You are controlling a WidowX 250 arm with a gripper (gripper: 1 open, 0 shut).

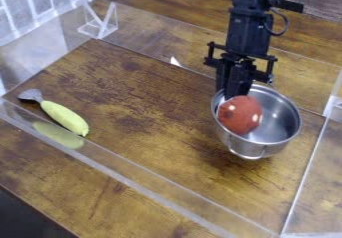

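Note:
My black gripper (234, 90) comes down from the top right to the rim of a steel bowl (273, 123). Its fingertips are at the bowl's upper left edge; whether they are closed on the rim is hard to tell. A round red fruit or ball (239, 113) lies in the bowl. A yellow banana-like object (64, 116) with a pale grey end lies at the left on the wooden surface (134, 132).
Clear plastic walls or edges run along the back, front and right of the work area. A white fixture (98, 22) stands at the back left. The middle of the wooden surface is clear.

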